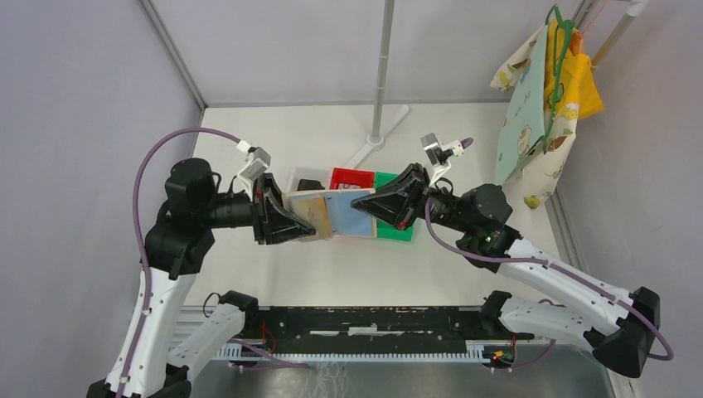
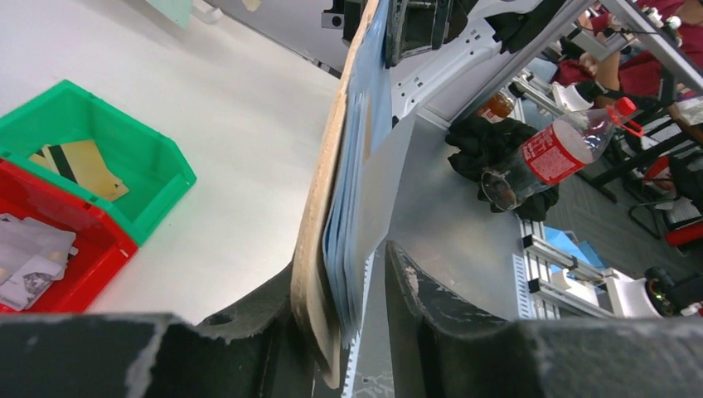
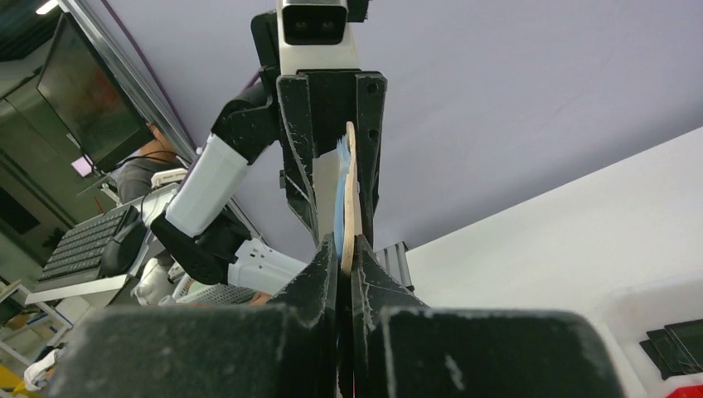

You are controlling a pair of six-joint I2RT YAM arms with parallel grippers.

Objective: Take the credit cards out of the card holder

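The card holder (image 1: 344,211), tan outside with blue sleeves, hangs between both grippers above the table. My right gripper (image 1: 365,203) is shut on its right end; in the right wrist view its fingers close on the thin edge. My left gripper (image 1: 294,225) is at the other end, its fingers part open around the tan cover and sleeves (image 2: 344,224). A pale translucent flap stands out from the blue sleeves in the left wrist view. Whether cards sit inside cannot be told.
Below are a red bin (image 2: 66,249), a green bin (image 2: 141,182) holding tan pieces, and dark items (image 3: 676,348). Hanging bags (image 1: 539,116) stand at the back right. The front table is clear.
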